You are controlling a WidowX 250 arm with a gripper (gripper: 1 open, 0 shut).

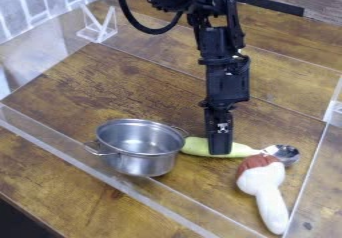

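Observation:
The black gripper (219, 142) points straight down at a pale yellow-green elongated object (202, 146) lying on the wooden table, right of a steel pot (140, 148). It is shut on that object, though its fingertips are small and dark here. A metal scoop (282, 153) lies at the right end of the pale object. In front of it lies a white object with a red-and-white top (267, 196).
The wooden table (94, 92) is clear behind and left of the pot. A clear bracket (102, 24) stands at the back left, and transparent edging runs along the table's sides.

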